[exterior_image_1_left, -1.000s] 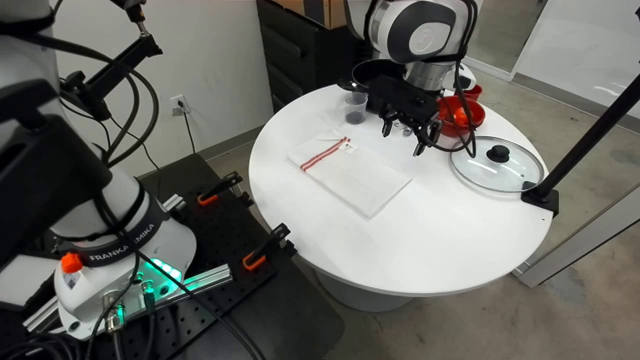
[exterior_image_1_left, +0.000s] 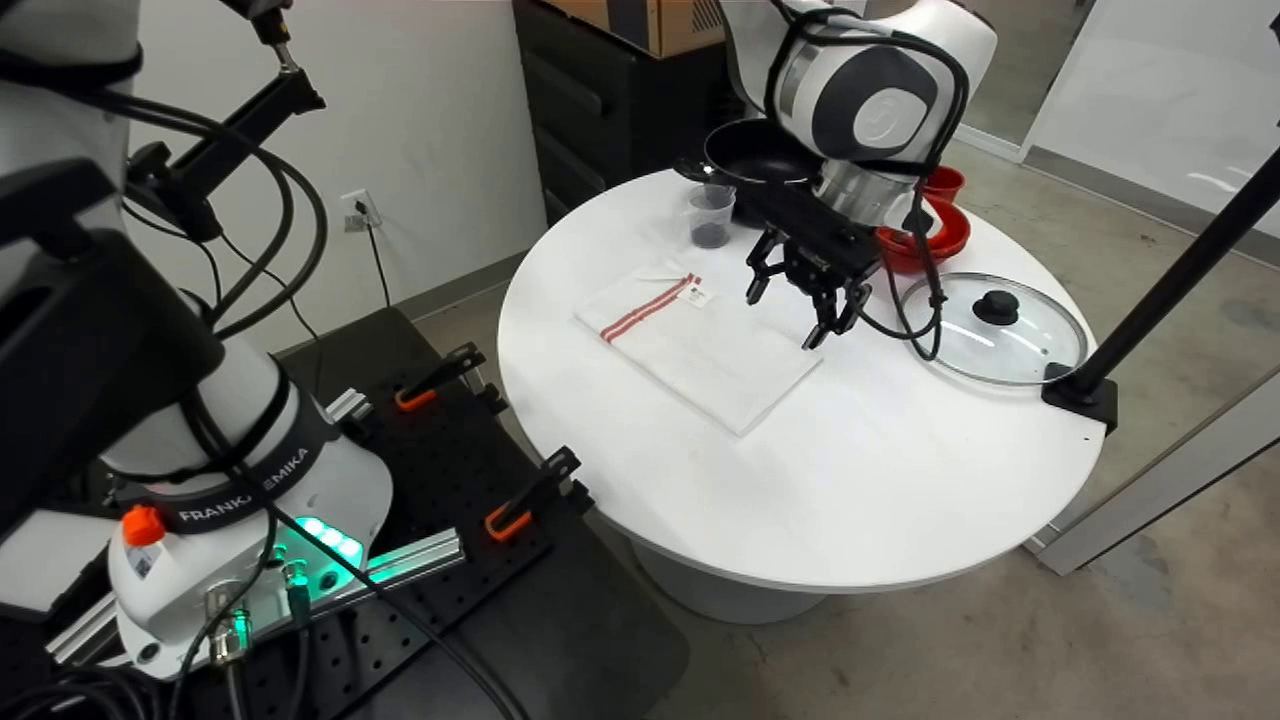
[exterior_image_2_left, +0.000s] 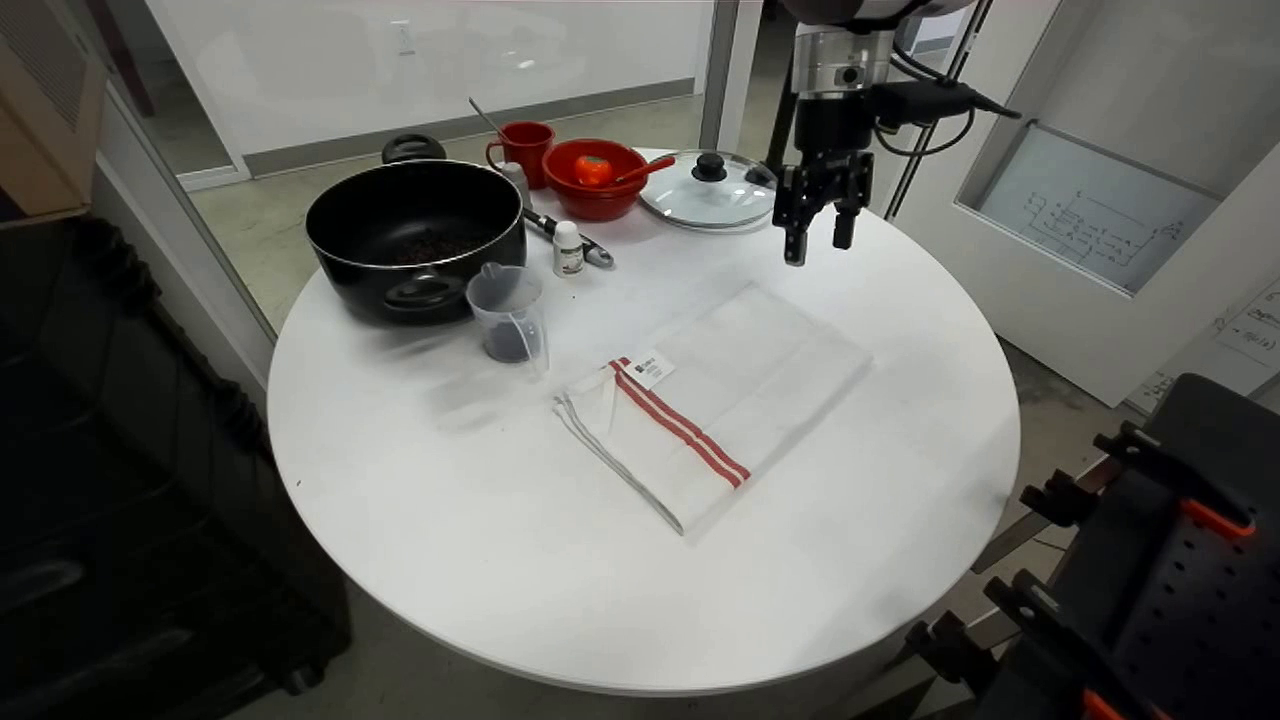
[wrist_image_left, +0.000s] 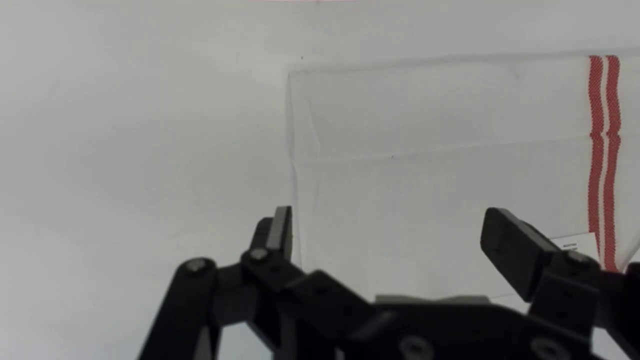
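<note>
A folded white towel (exterior_image_2_left: 780, 384) with red stripes lies flat on the round white table (exterior_image_2_left: 480, 540); a small tag rests near its stripes. My gripper (exterior_image_2_left: 818, 246) is in the air above the table, near the towel's far unstriped end, its fingers apart and nothing between them. In exterior view 1 the gripper (exterior_image_1_left: 786, 318) appears over the towel's edge on the side of the bowls. From the wrist view, the towel (wrist_image_left: 420, 180) spreads beneath the fingers (wrist_image_left: 279, 231), one of them over the towel's plain edge. Part of that edge is hidden behind the gripper.
A black pot (exterior_image_2_left: 414, 240), a clear measuring cup (exterior_image_2_left: 507, 318) and a small white bottle (exterior_image_2_left: 567, 248) stand at the back left. Farther along are a red mug (exterior_image_2_left: 524, 150), red bowls (exterior_image_2_left: 600, 198) and a glass lid (exterior_image_2_left: 710, 198). The table's front is clear.
My gripper has shifted closer to the towel and the near side of the table, its fingers turning somewhat. The towel has not moved. The arm now covers more of the red bowl.
</note>
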